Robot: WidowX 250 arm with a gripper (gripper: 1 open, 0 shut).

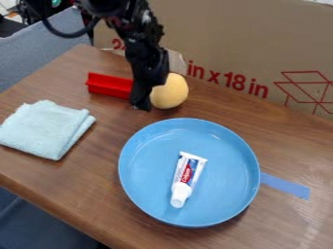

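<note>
The black gripper point(146, 95) hangs over the back middle of the wooden table, beside a pale yellow round object point(172, 91) and close to a red elongated object point(104, 84). Its fingertips are dark and hard to make out against the things behind them. A blue plate point(156, 165) holds a white toothpaste tube point(185, 180) at the front right. A folded light blue cloth point(46, 128) lies at the left.
A cardboard box point(260, 49) stands along the back edge. Blue tape point(285, 186) is on the table right of the plate. The right back of the table is clear. A grey surface borders the table's left edge.
</note>
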